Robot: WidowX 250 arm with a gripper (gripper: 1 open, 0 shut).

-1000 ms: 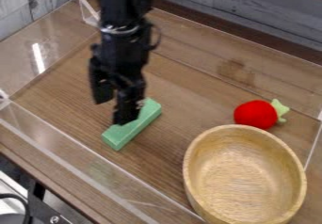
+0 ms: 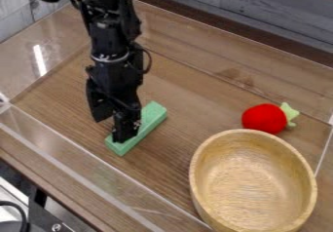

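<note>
The black robot gripper (image 2: 115, 119) hangs low over the wooden table, its open fingers at the upper-left part of a green rectangular block (image 2: 146, 127). The block lies flat and slanted in the middle of the table, partly hidden by the gripper. Whether the fingers touch it is hard to tell.
A red tomato-like object with a green top (image 2: 264, 118) lies at the right. A wide tan bowl (image 2: 252, 185) fills the lower right. The table (image 2: 196, 56) is clear behind the block and to the left. A grey wall borders the back.
The arm has moved left and come down to the green block. The block, tomato-like object and bowl look unmoved.
</note>
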